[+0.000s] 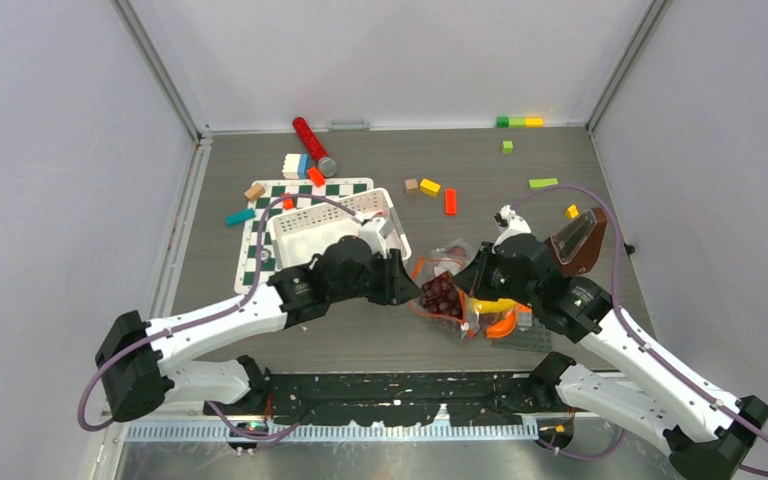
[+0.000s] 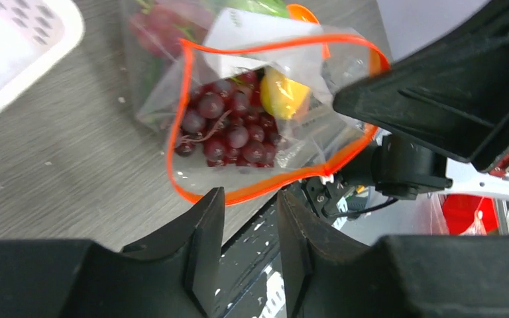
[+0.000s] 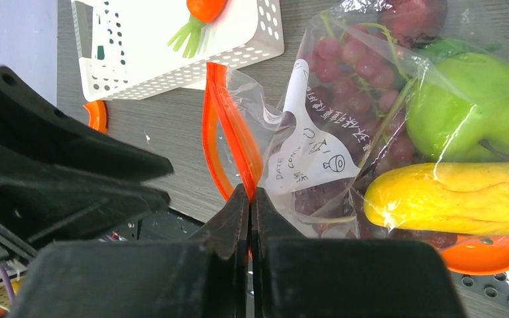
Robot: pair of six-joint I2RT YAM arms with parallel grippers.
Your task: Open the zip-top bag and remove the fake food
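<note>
The clear zip bag lies on the table, its orange-rimmed mouth (image 2: 285, 45) spread wide in the left wrist view. Inside show dark red grapes (image 2: 238, 126), a green apple (image 3: 470, 109) and a yellow corn-like piece (image 3: 451, 195). My right gripper is shut on the orange rim. Just left of the bag's mouth, my left gripper stands part open, nothing between its fingers. A carrot (image 3: 205, 10) with green leaves lies in the white basket (image 1: 305, 245).
Beneath the bag's right end is a grey perforated plate (image 1: 525, 335). A brown box (image 1: 578, 243) stands right of the right arm. Several coloured blocks, such as a red one (image 1: 450, 201), lie at the back, with bare table between.
</note>
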